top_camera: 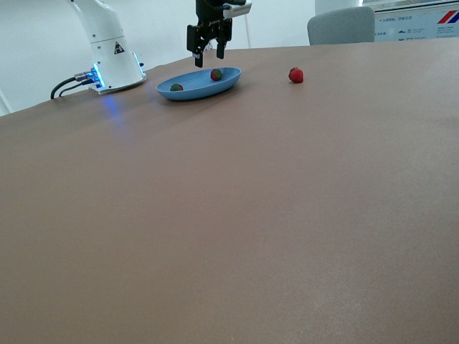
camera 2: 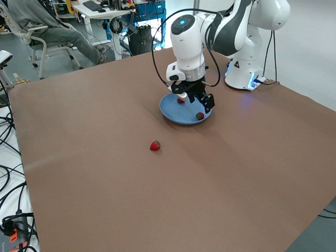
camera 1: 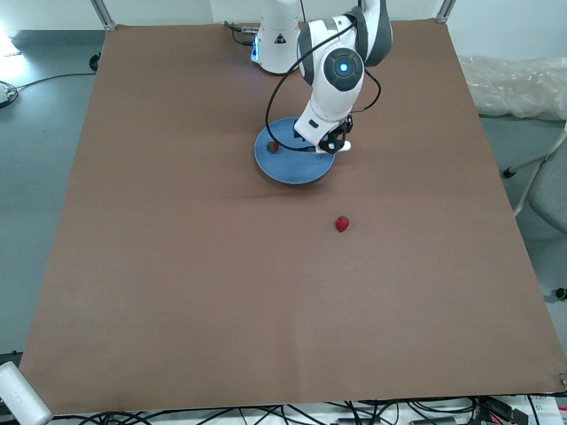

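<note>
My gripper [top_camera: 209, 56] hangs above the blue plate [top_camera: 193, 92], its two black fingers apart with empty air between them. Two strawberries lie on the plate: one [top_camera: 216, 74] under the gripper, another [camera 2: 200, 116] near the plate's edge in the right view, where the gripper [camera 2: 200, 105] partly covers the plate. A third strawberry [camera 1: 342, 224] lies on the brown table [camera 1: 292, 301] outside the plate, toward the middle. In the left view the arm hides part of the plate and most of the gripper.
The robot base [top_camera: 118, 68] stands behind the plate with cables. A grey chair [camera 1: 549, 186] is beside the table, and cables [camera 2: 10, 178] run along one edge outside it. Most of the tabletop is bare.
</note>
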